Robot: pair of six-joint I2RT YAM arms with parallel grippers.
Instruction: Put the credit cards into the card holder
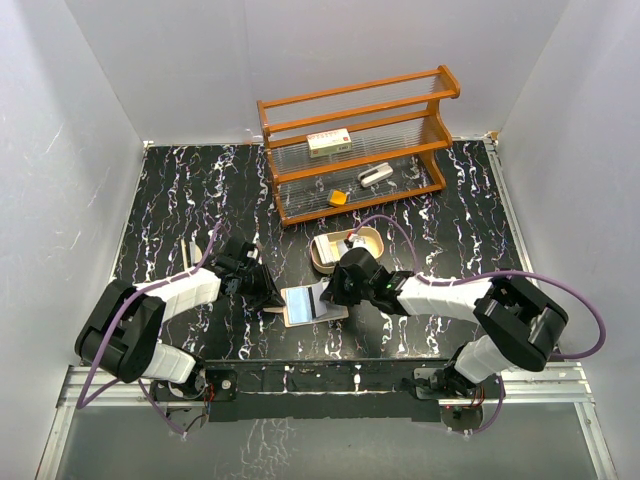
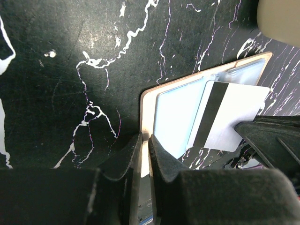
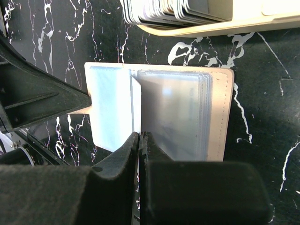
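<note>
The open card holder (image 1: 292,306) lies flat on the marble top. In the left wrist view my left gripper is at the holder's near edge, its fingertips close together against it; whether anything is between them is hard to see. A white card with a black stripe (image 2: 239,105) is held up on edge over the holder by my right gripper. My right gripper is shut at this card's edge over the holder's clear sleeves (image 3: 176,112), with at most the thin card edge at its tips.
A beige tray (image 1: 370,240) with a stack of cards (image 3: 173,11) sits just behind the holder. A wooden rack (image 1: 355,162) with boxes stands at the back. The black top is clear at the left rear.
</note>
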